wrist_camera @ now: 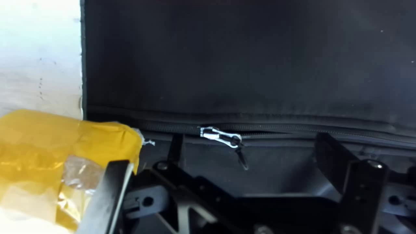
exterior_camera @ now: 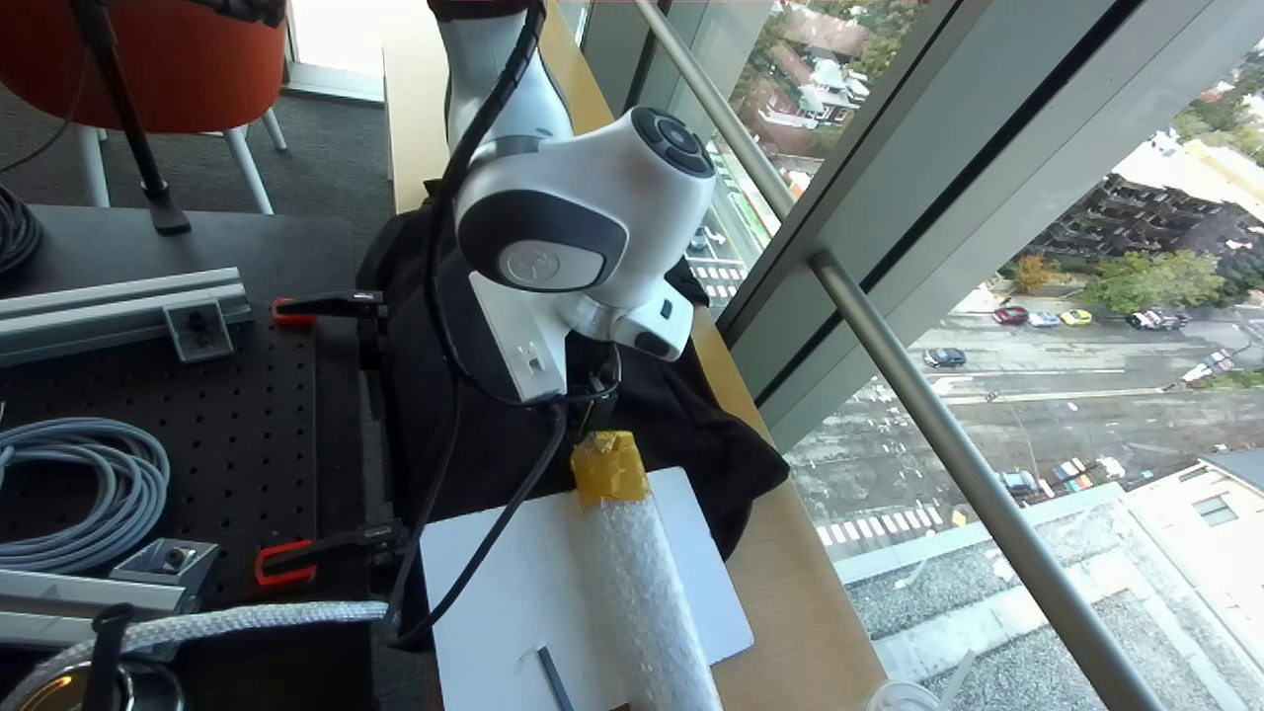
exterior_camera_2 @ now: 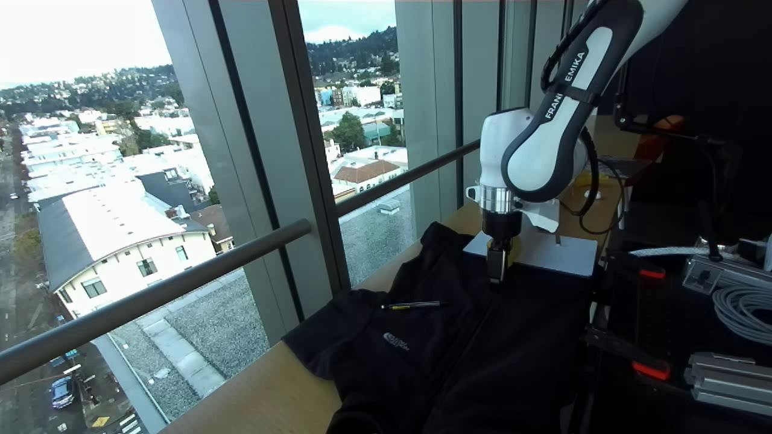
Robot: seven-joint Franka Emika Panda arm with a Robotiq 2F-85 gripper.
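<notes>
A black jacket [exterior_camera_2: 521, 347] lies spread over the wooden ledge, with a white logo on its chest in exterior view 2. Its zipper pull [wrist_camera: 221, 136], silver with a dark tab, shows in the wrist view along the zipper line. My gripper is open, its two dark fingers [wrist_camera: 327, 150] standing apart on either side of the zipper pull, with nothing held. From the side, the gripper [exterior_camera_2: 497, 269] points straight down close over the jacket near the white board; contact cannot be told. In exterior view 1 the arm hides most of the gripper.
A bubble-wrapped roll with a yellow taped end [exterior_camera: 611, 470] rests on the white board [exterior_camera: 486, 569], close beside one finger in the wrist view. A pen [exterior_camera_2: 411, 305] lies on the jacket. Window rail [exterior_camera: 948, 427] and black pegboard table [exterior_camera: 237, 474] flank the ledge.
</notes>
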